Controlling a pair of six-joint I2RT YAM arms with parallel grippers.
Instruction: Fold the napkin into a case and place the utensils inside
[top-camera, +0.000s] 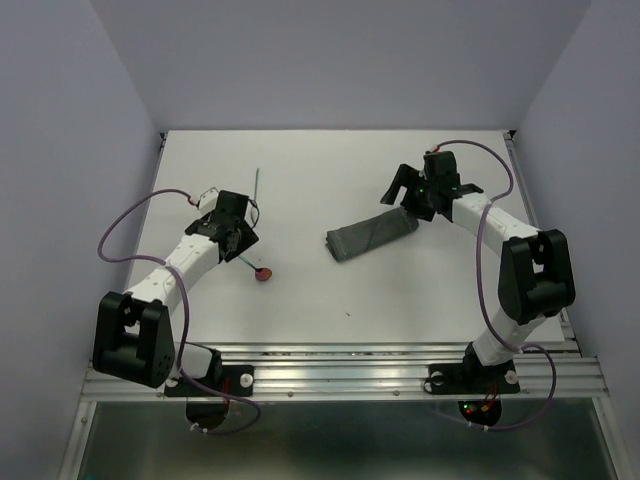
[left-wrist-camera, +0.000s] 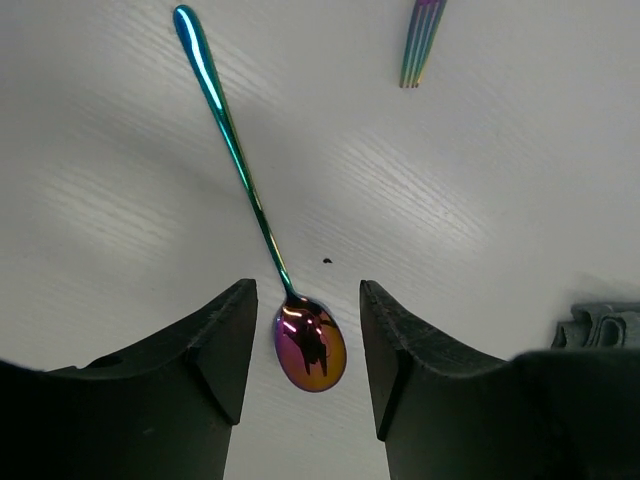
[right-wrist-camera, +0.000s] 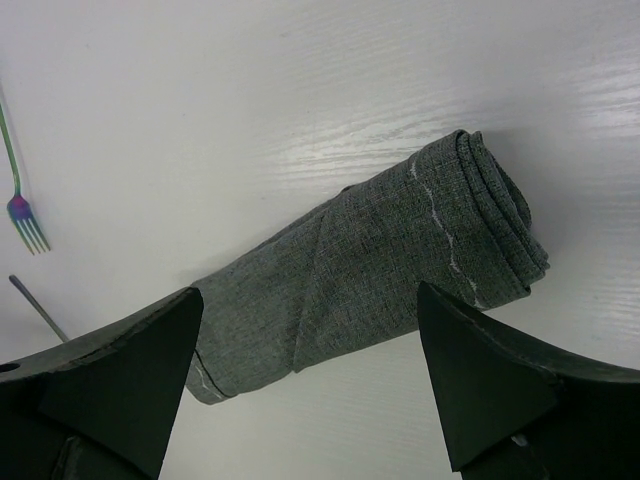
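A dark grey napkin (top-camera: 372, 234) lies folded into a flat, slanted strip right of the table's middle. Over its far right end hovers my right gripper (top-camera: 402, 200), fingers wide, with the cloth (right-wrist-camera: 370, 260) lying below and untouched. On the left a spoon with a purple-red bowl (left-wrist-camera: 308, 345) and teal handle (left-wrist-camera: 240, 165) rests on the table. My left gripper hangs above the spoon, its fingers apart on either side of the neck and bowl, gripping nothing. A fork (left-wrist-camera: 422, 45) lies farther back, tines toward me.
White table (top-camera: 330, 310) stays clear in front of the napkin and along the back middle. A tiny dark speck (top-camera: 348, 314) sits near the front. In the right wrist view a thin dark rod (right-wrist-camera: 38, 305) shows at the left; I cannot tell which utensil it is.
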